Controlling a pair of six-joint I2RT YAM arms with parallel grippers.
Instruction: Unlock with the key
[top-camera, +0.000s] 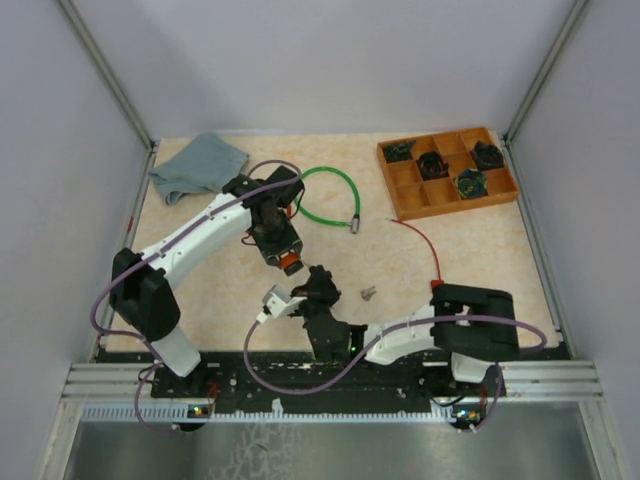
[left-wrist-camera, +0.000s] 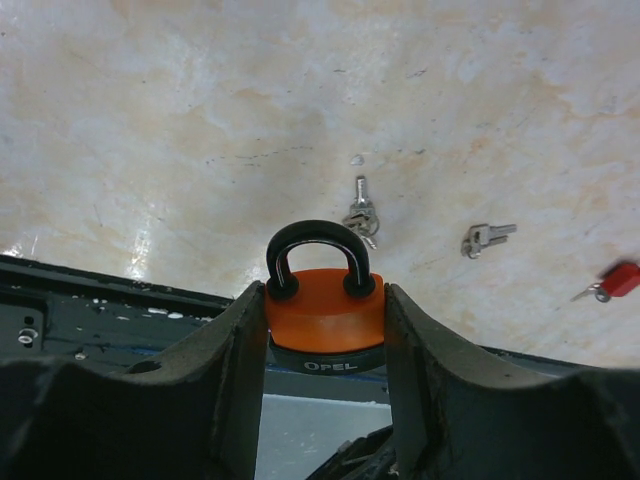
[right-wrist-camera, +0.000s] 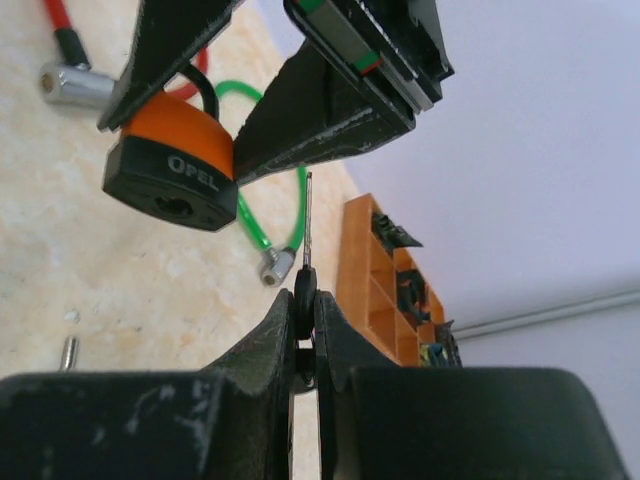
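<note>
An orange padlock with a black shackle and black "OPEL" base (left-wrist-camera: 325, 315) is gripped between the fingers of my left gripper (top-camera: 285, 255). Its keyhole face (right-wrist-camera: 172, 206) is visible in the right wrist view. My right gripper is shut on a thin key (right-wrist-camera: 306, 280) with a black head, its blade pointing upward in that view. The blade appears to the right of the padlock, apart from the keyhole. From above, the right gripper (top-camera: 318, 283) is close in front of the padlock, and the key is hard to make out.
Loose keys (left-wrist-camera: 362, 212) and another small bunch (left-wrist-camera: 487, 238) lie on the table, with a red-headed key (left-wrist-camera: 619, 279) farther right. A green cable lock (top-camera: 345, 180), a wooden compartment tray (top-camera: 410, 205) and a grey cloth (top-camera: 200, 165) occupy the back.
</note>
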